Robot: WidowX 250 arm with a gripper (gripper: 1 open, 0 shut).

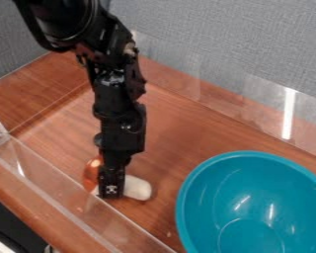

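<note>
The black gripper (111, 180) is low on the wooden table (188, 128), shut on a small object whose middle it hides. An orange part (91, 170) shows to the left of the fingers and a white, rounded part (137, 188) to the right. These are one object.
A large empty teal bowl (197, 210) stands at the right front. A clear barrier (55, 198) runs along the near left edge, and another along the back under a grey wall (240, 49). The table's middle and back left are clear.
</note>
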